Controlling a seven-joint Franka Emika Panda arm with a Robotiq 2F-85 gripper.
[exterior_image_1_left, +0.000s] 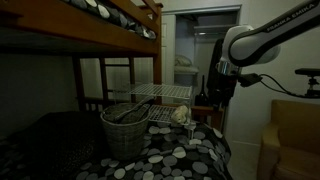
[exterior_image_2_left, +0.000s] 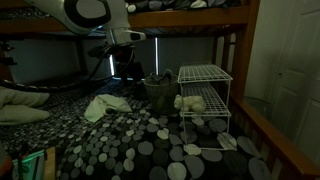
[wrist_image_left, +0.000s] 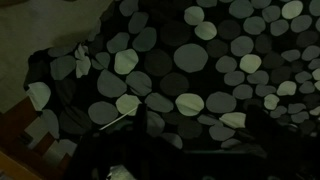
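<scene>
In exterior view 1 my gripper (exterior_image_1_left: 218, 95) hangs at the right, dark and hard to make out, above the bed's end. The wrist view looks down on the dotted bedding (wrist_image_left: 190, 57). There, two dark fingers of my gripper stand apart at the bottom, with only bedding visible between them. A grey woven basket (exterior_image_1_left: 124, 135) stands on the bed, with dark contents near its rim. Beside it is a white wire rack (exterior_image_2_left: 204, 73) with two levels. A pale, lumpy object (exterior_image_2_left: 189, 103) rests at its lower level. A white cloth (exterior_image_2_left: 107, 106) lies crumpled on the bedding.
The upper bunk's wooden rail (exterior_image_1_left: 92, 36) overhangs the bed. A wooden rail (exterior_image_2_left: 265, 130) runs along the bed's side. A tan armchair (exterior_image_1_left: 290, 140) stands at the right. Bare bedding (exterior_image_2_left: 125, 150) lies in front of the basket and rack.
</scene>
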